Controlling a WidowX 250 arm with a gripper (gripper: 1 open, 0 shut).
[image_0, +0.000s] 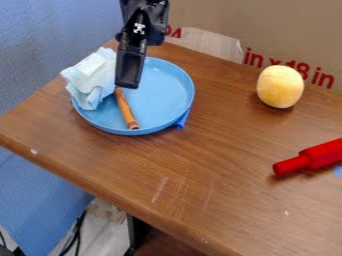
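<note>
The black gripper (130, 70) reaches down from the top over the left part of a blue plate (163, 98); whether its fingers are open or shut is unclear. On the plate, just under and beside the gripper, lies an orange stick-like object (126, 112), partly hidden at its upper end. A crumpled white cloth (88, 78) rests on the plate's left side, left of the gripper.
A yellow round object (279, 87) stands at the back right. A red cylinder (310, 157) lies at the right edge. The wooden table (187, 190) is clear in front. A cardboard wall is behind; the table's edge is at left.
</note>
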